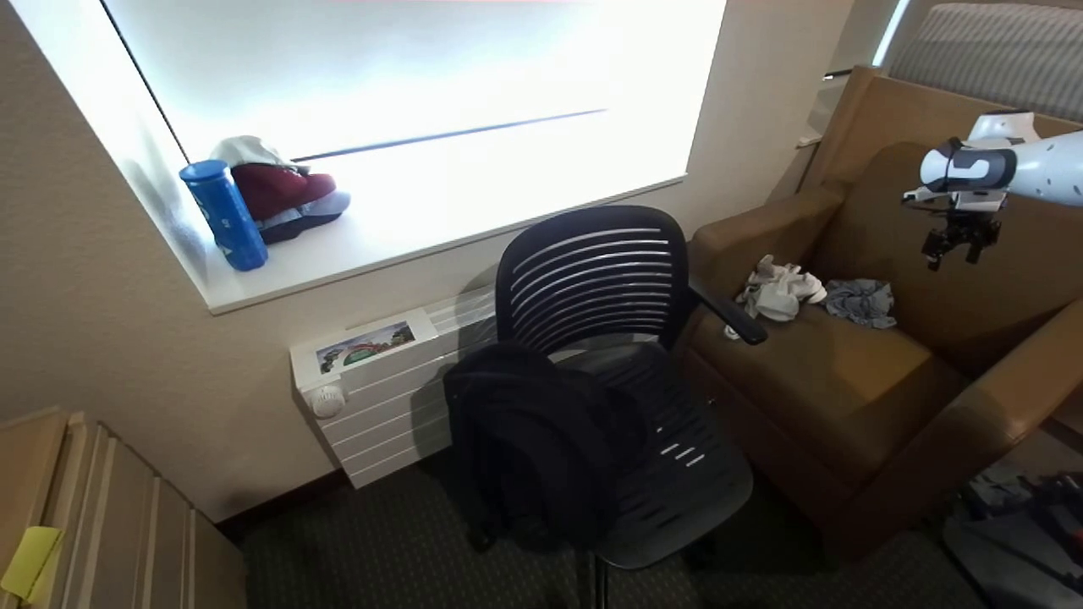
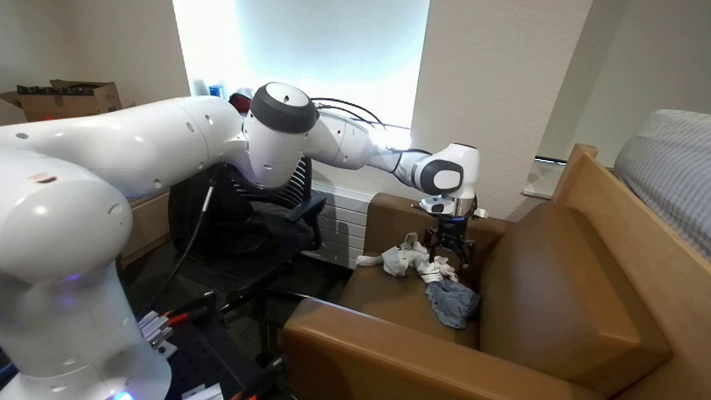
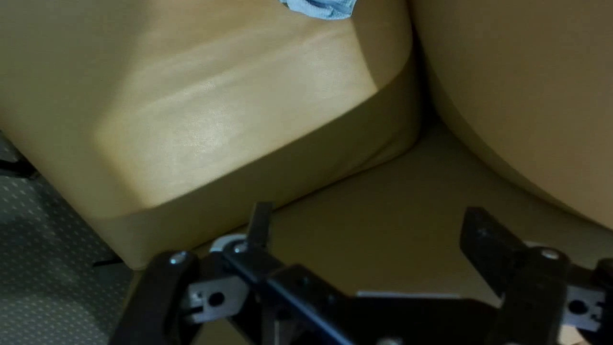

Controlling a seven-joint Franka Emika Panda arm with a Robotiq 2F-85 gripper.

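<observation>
My gripper hangs over the brown armchair, its fingers apart and nothing between them. In exterior view 2 the gripper appears in front of the chair's backrest, overlapping the pile of cloth from that angle. On the seat lie crumpled white cloths and a grey-blue cloth side by side. Only an edge of the blue-grey cloth shows at the top of the wrist view. Between and beyond the wide-set fingers there is just brown upholstery.
The armchair's armrest and backrest bound the seat. A black office chair with a dark bag on it stands beside it. On the windowsill are a blue bottle and caps. The seat's front part is clear.
</observation>
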